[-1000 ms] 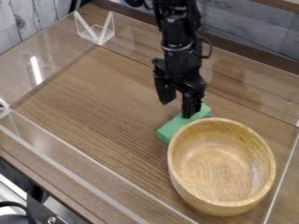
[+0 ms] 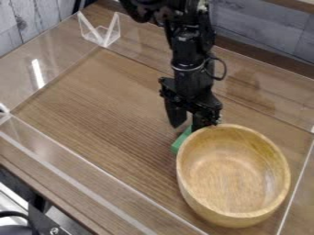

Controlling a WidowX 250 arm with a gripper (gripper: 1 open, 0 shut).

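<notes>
The black robot gripper (image 2: pixel 188 115) hangs low over the wooden table, just behind a large tan bowl (image 2: pixel 233 174) at the lower right. A green object (image 2: pixel 183 138) lies at the bowl's upper left rim, largely hidden by the gripper and the bowl. The gripper's fingers reach down over it; whether they hold it is hard to see.
The table (image 2: pixel 98 110) is bare on the left and in the middle. A white wire-like stand (image 2: pixel 101 27) is at the back left. The table's edge runs along the left.
The gripper has moved down and toward the front over the green object, covering much more of it than before. The bowl has not moved.
</notes>
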